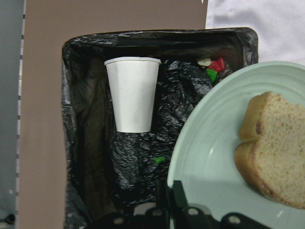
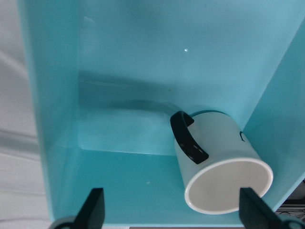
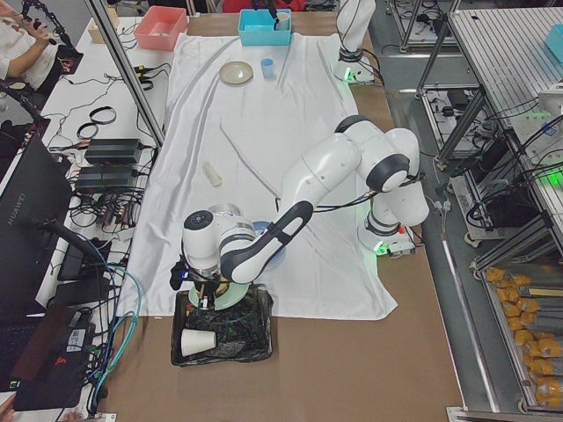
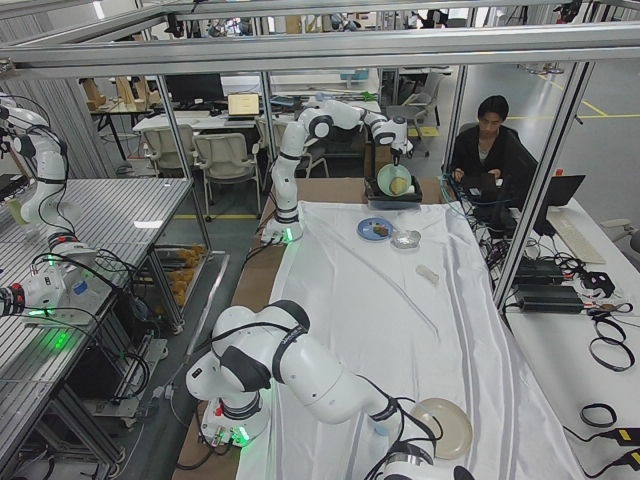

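Note:
My left gripper is shut on the rim of a pale green plate (image 1: 195,162) carrying a slice of bread (image 1: 274,148), held over a black-lined bin (image 1: 90,124). The bin holds a white paper cup (image 1: 132,93) and small coloured scraps (image 1: 215,65). In the right wrist view, my right gripper is open above a blue box (image 2: 143,47); a white mug (image 2: 214,138) with a black handle stands upright inside, nothing between the fingers.
A blue plate (image 4: 375,229), a clear container (image 4: 405,239), a beige plate (image 3: 236,73) and a blue cup (image 3: 267,68) stand on the white cloth, whose middle is largely clear. A pink box (image 3: 160,27) sits at the back left.

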